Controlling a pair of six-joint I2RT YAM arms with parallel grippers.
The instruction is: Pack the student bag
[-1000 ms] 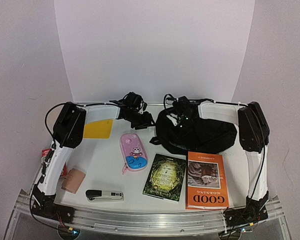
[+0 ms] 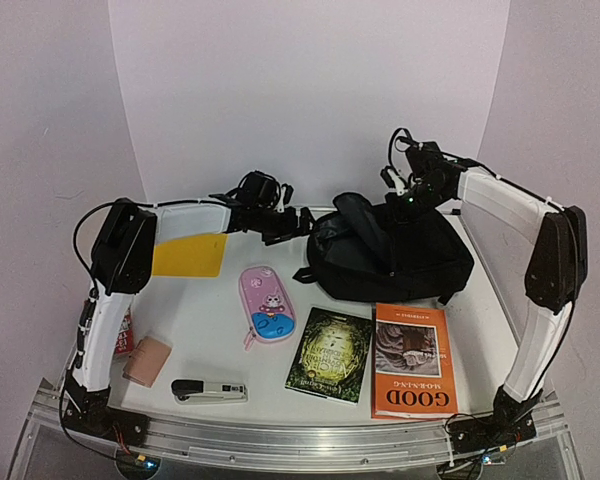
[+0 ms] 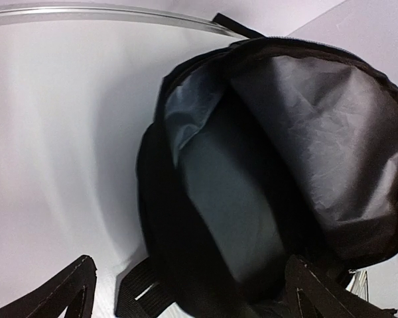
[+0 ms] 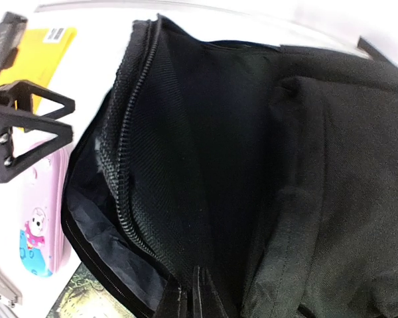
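Note:
The black bag (image 2: pixel 410 265) lies at the back right, its mouth spread and its dark inside showing on the left. In the right wrist view, the zippered flap (image 4: pixel 136 132) stands raised and its edge runs down to my right gripper, whose fingers are close together on the fabric. My left gripper (image 2: pixel 302 222) stands open at the bag's left side, nothing between its fingers. A pink pencil case (image 2: pixel 267 303), a green book (image 2: pixel 330 352) and an orange book (image 2: pixel 414 360) lie in front of the bag.
A stapler (image 2: pixel 209 391) and a brown notebook (image 2: pixel 147 361) lie at the front left. A yellow folder (image 2: pixel 190 256) is partly under the left arm, and a red item (image 2: pixel 125 335) is partly hidden by it. White table shows between the stapler and pencil case.
My right gripper has risen and moved right and back, and the bag's flap has lifted, opening the mouth wider. My left gripper has shifted slightly up and toward the bag.

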